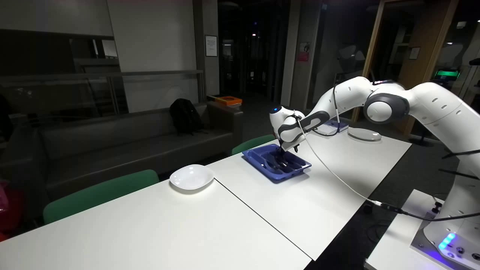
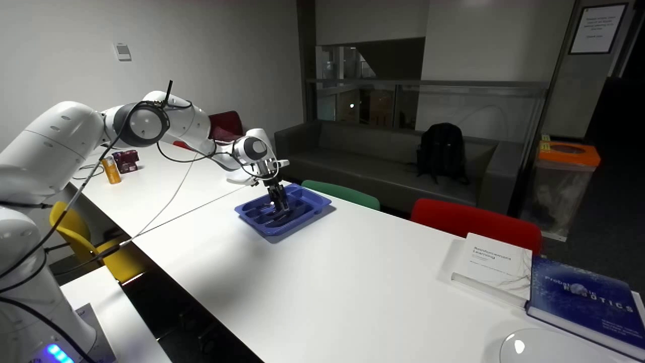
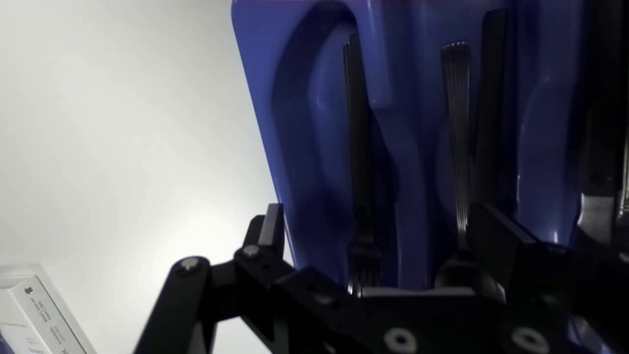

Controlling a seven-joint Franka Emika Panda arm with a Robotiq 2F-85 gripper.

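Observation:
A blue cutlery tray [image 1: 272,176] rests on the white table, with my gripper [image 2: 279,205] reaching down into it. In the wrist view the gripper is open, its two fingers wide apart. The left finger [image 3: 271,224] is by the tray's outer wall; the right one is over the middle compartment. A black-handled fork [image 3: 359,141] lies in the left compartment, between the fingers. Beside it, the middle compartment holds a ribbed metal-handled piece [image 3: 457,106] and a dark handle [image 3: 490,100]. The gripper's body hides their lower ends.
A white bowl [image 1: 192,177] stands beyond the table seam. Two books [image 2: 493,266] [image 2: 586,302] and a pale plate [image 2: 544,348] are at the table's other end. Bare table lies between the tray and the books.

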